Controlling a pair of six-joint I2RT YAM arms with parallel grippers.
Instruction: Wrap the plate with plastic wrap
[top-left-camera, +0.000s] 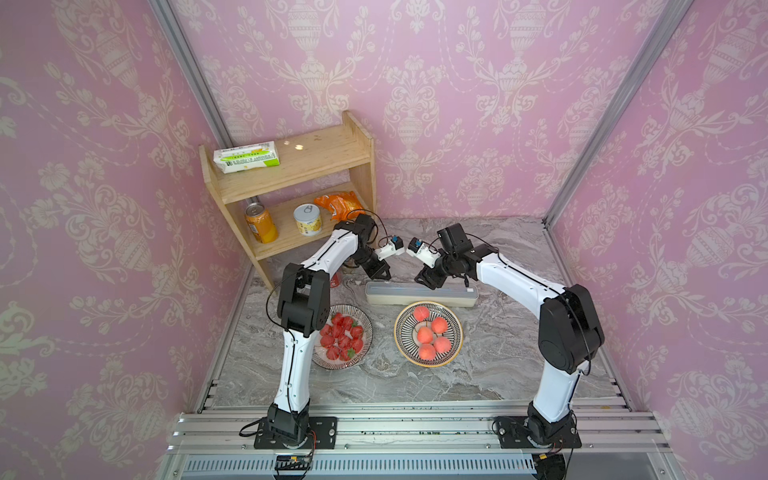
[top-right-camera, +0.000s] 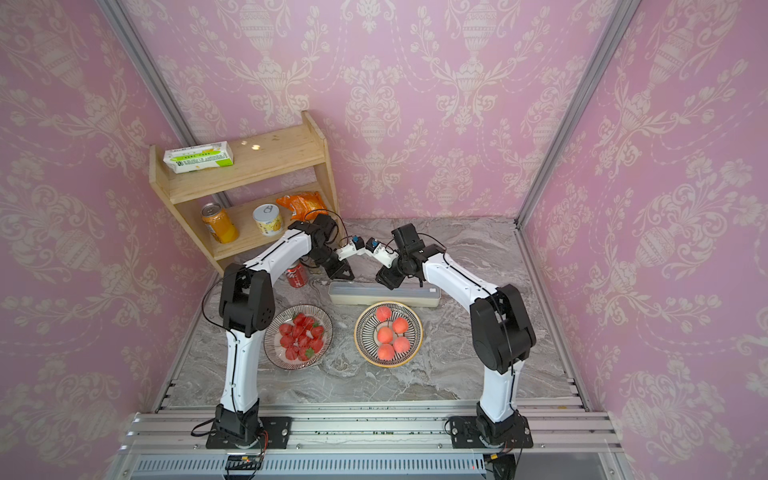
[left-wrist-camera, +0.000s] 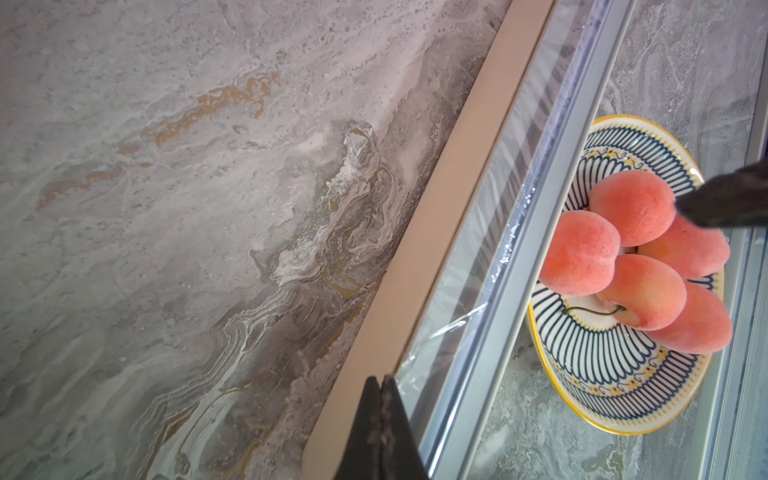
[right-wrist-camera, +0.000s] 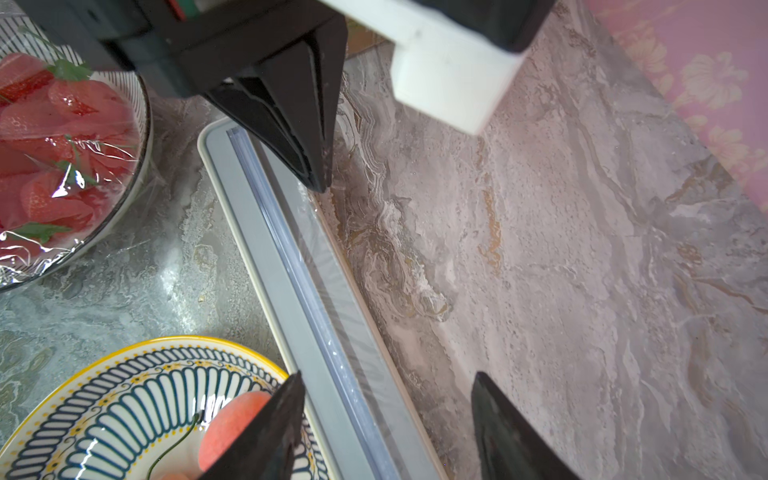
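A bowl of peaches (top-left-camera: 428, 356) with a black-and-white striped pattern stands in front of the long wrap dispenser (top-left-camera: 424, 301); no film shows over the peaches. Clear film (left-wrist-camera: 472, 264) lies along the dispenser's top in the left wrist view. My left gripper is shut, its tips at the dispenser's back edge toward its left end; nothing clearly shows between them. My right gripper is open, one finger on each side of the dispenser's back edge in its wrist view, with nothing held. Any contact with the dispenser cannot be told.
The strawberry bowl (right-wrist-camera: 68, 160) at left has clear film over it. A red can (top-right-camera: 296, 275) stands behind it. The wooden shelf (top-left-camera: 288, 160) with cans, an orange bag and a box fills the back left. Counter at right is free. Both grippers are close together.
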